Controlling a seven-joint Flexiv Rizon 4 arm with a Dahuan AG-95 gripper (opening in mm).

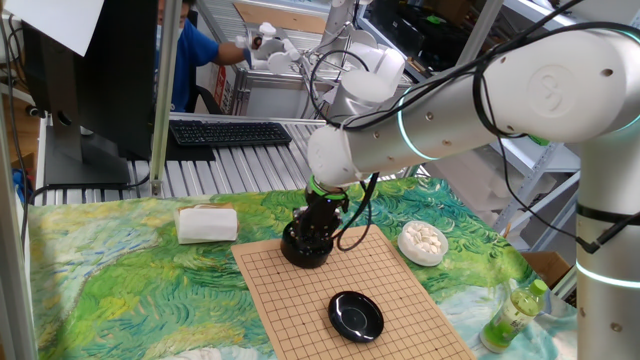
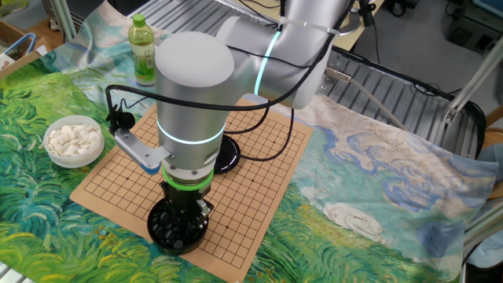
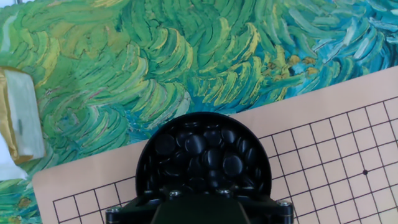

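A round black bowl (image 3: 147,163) filled with black go stones (image 3: 194,145) stands on an edge of the wooden go board (image 3: 323,140). My black gripper (image 2: 185,211) points down at this bowl, over its rim in exterior view 2. At the bottom of the wrist view, the gripper's body covers the near part of the bowl. Its fingertips are hidden there, and black on black blurs them elsewhere, so whether the fingers are open or shut does not show. Elsewhere on the board lies an empty-looking, shallow black dish or lid (image 1: 356,316).
A white bowl of white stones (image 1: 423,243) stands beside the board, and a green-capped bottle (image 1: 513,316) is farther off. On the board's other side lies a white tissue packet (image 1: 207,225). Much of the board's grid is bare.
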